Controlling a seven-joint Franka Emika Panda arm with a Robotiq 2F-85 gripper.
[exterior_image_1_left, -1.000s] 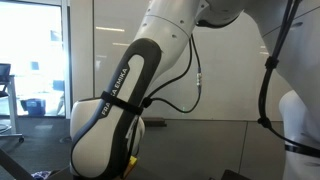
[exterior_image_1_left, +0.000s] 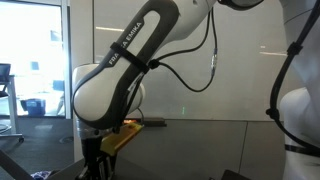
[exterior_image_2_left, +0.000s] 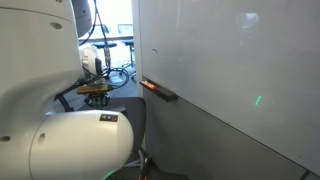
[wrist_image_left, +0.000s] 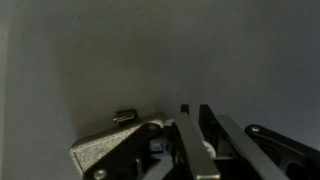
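In the wrist view my gripper points down over a dark grey surface, its dark fingers close together. A small pale thing (wrist_image_left: 209, 150) shows between them, mostly hidden, and what it is cannot be made out. Left of the fingers lies a light, speckled box-like object (wrist_image_left: 98, 150), partly covered by the gripper's body. A small dark piece with a shiny end (wrist_image_left: 125, 116) sits at its far edge. Exterior view 1 has the hand low at the left, with a yellow-orange part (exterior_image_1_left: 121, 137) on it; the fingertips are lost in shadow.
A whiteboard (exterior_image_1_left: 200, 70) stands behind the arm, with a dark eraser-like item (exterior_image_1_left: 155, 123) on its ledge. In exterior view 2 an orange and black item (exterior_image_2_left: 158, 90) rests on that ledge. The grey surface ahead of the fingers looks clear.
The arm has risen and its lower part has swung a little. More of the hand and its yellow-orange part now shows in exterior view 1.
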